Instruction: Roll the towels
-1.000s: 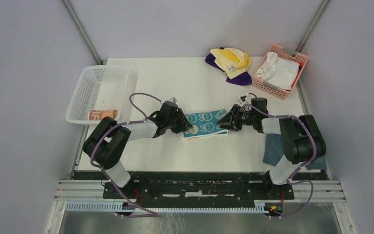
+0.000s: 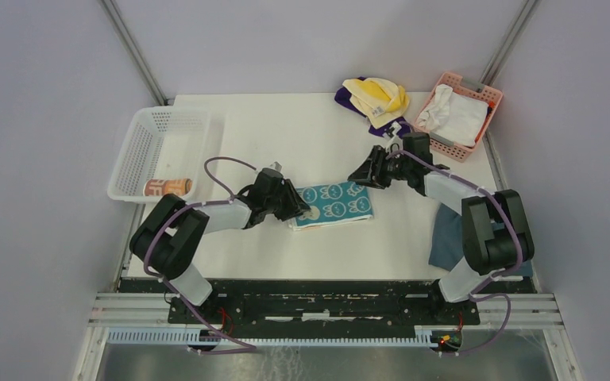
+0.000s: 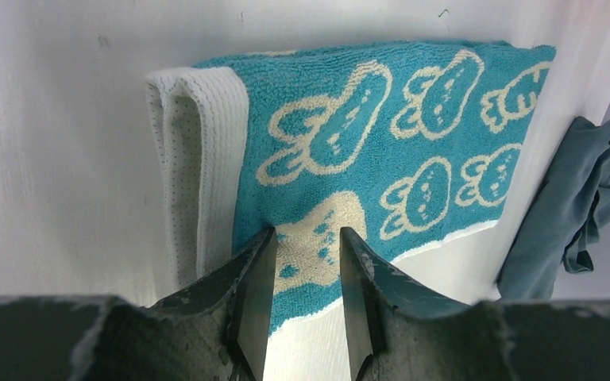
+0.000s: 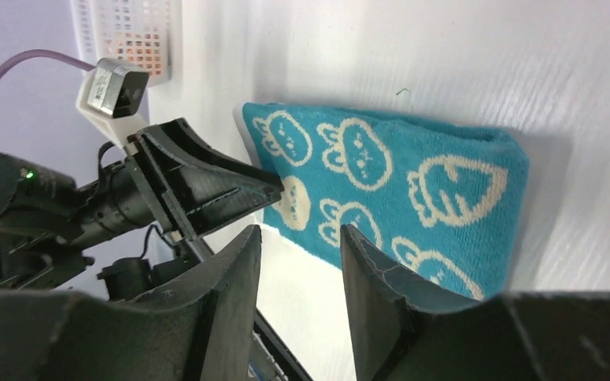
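A teal towel (image 2: 335, 203) with pale bunny faces lies folded in a flat strip at the middle of the table. Over its left end is my left gripper (image 2: 306, 213), and in the left wrist view a gap shows between the fingers with the towel beneath. The white underside of a fold (image 3: 226, 119) stands up along that end. Near the towel's far right corner hovers my right gripper (image 2: 357, 178). Its fingers (image 4: 234, 274) are apart in the right wrist view, nothing between them. Whether the left fingertips touch the cloth is hard to tell.
At left, a white basket (image 2: 137, 127) holds a rolled orange towel (image 2: 167, 187). Yellow and purple towels (image 2: 379, 99) lie at the back, beside a pink basket (image 2: 438, 144) of white cloths. A dark blue-grey cloth (image 2: 446, 238) sits at front right. Bare table surrounds the teal towel.
My right gripper has shifted toward the far right corner of the towel. The left gripper stays over the left end; the towel sits slightly further left.
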